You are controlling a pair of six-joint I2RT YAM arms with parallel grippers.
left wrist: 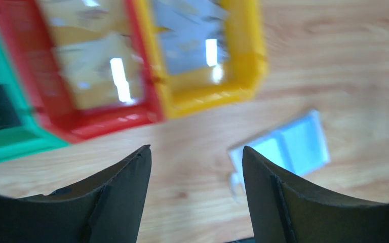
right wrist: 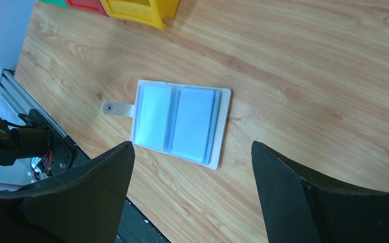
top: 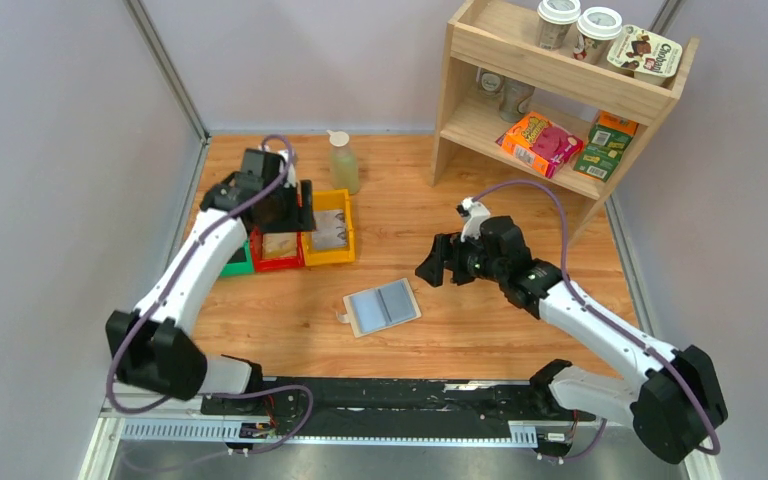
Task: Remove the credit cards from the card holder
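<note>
The card holder [top: 382,307] lies spread flat on the table, its bluish clear sleeves facing up and its snap strap [right wrist: 117,109] sticking out at one side. In the right wrist view no printed card shows in the sleeves. My left gripper is open and empty, raised over the bins at the left. My right gripper has its fingers apart with nothing between them, above the table to the right of the holder. Tan and whitish flat things lie in the red bin [top: 279,264], blurred in the left wrist view.
A yellow bin [top: 344,256] with greyish flat contents and a green bin [top: 237,269] flank the red one. Behind them stands a bottle [top: 343,165]. At the back right is a wooden shelf [top: 560,70] with cups and boxes. Bare table surrounds the holder.
</note>
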